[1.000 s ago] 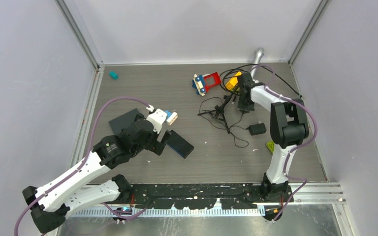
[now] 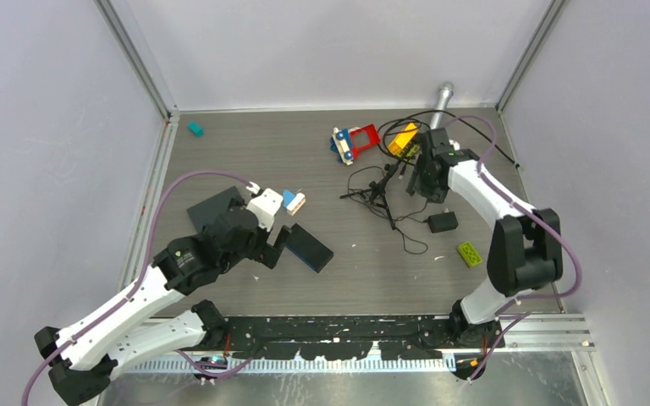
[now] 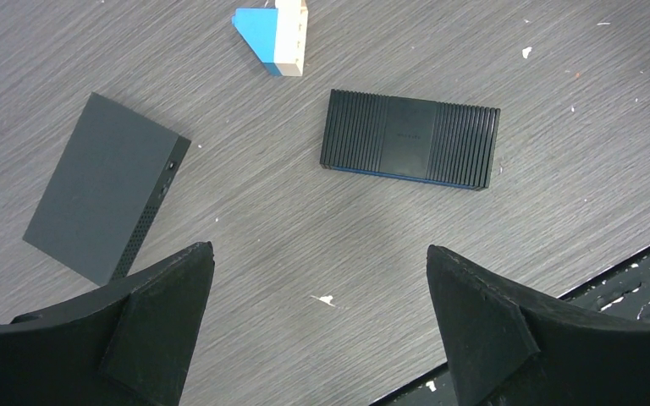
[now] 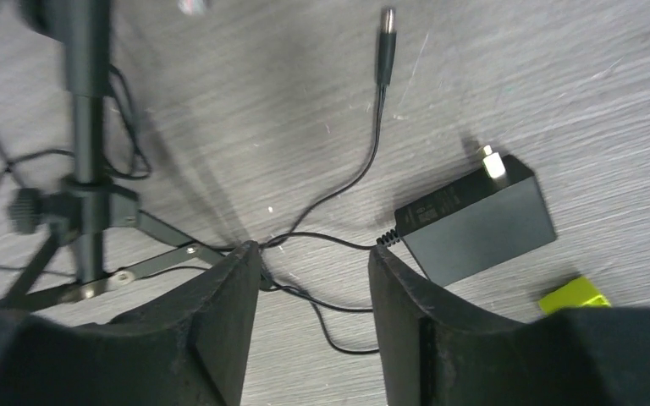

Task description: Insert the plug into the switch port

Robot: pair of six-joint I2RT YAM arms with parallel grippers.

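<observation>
A thin black cable ends in a barrel plug (image 4: 386, 52) with a metal tip, lying on the table at the top of the right wrist view. The cable leads towards a black power adapter (image 4: 478, 220). My right gripper is open above the table, nothing between its fingers; the plug lies beyond the fingertips, apart from them. In the top view the right arm covers the plug. A dark grey flat box (image 3: 101, 190), seemingly the switch, has small openings along one side. My left gripper stands open and empty near it.
A black tripod (image 4: 89, 186) stands close beside the right gripper. A ribbed black box (image 3: 410, 139) and a blue-white block (image 3: 275, 38) lie near the left gripper. A green brick (image 2: 469, 254) is at the right. The front middle of the table is clear.
The right arm drew back to the right. The left arm has barely shifted. The thin cable has shifted slightly to the right; the other table objects look unmoved.
</observation>
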